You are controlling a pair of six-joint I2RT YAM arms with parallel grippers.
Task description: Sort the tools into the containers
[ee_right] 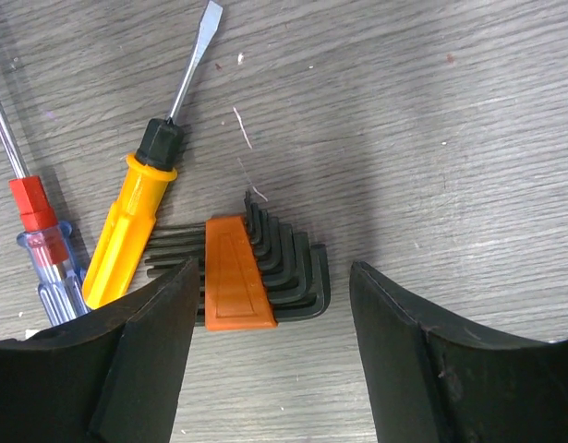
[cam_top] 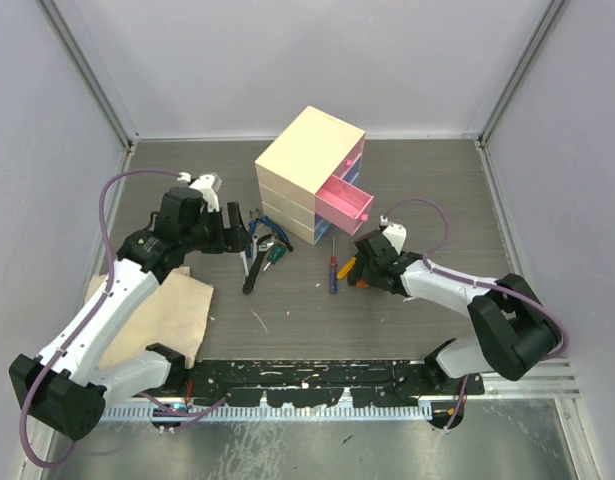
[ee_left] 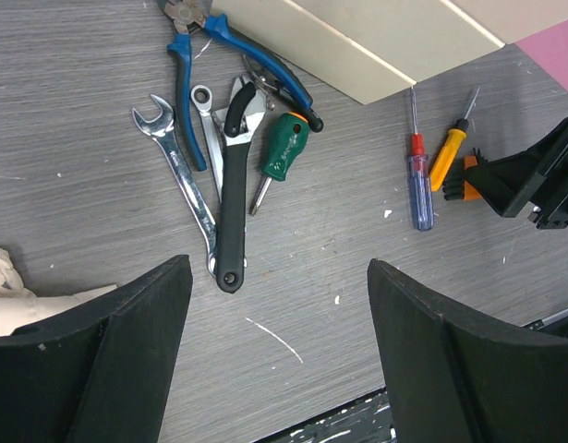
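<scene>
A hex key set in an orange holder (ee_right: 235, 277) lies on the table between the fingers of my open right gripper, apart from both fingertips as far as I can tell. Beside it are a yellow screwdriver (ee_right: 126, 226) and a clear-handled red and blue screwdriver (ee_right: 51, 249). The pink drawer (cam_top: 344, 204) of the cream cabinet (cam_top: 307, 160) stands pulled out; its visible floor is bare. In the left wrist view, my left gripper is open and empty, above blue pliers (ee_left: 184, 83), a wrench (ee_left: 184, 180), an adjustable wrench (ee_left: 232, 203) and a green screwdriver (ee_left: 285, 146).
A beige cloth (cam_top: 162, 320) lies at the front left, under my left arm. The cabinet's open drawer juts toward my right arm. Bare table (cam_top: 287, 315) stretches across the front middle, and there is free room at the back right.
</scene>
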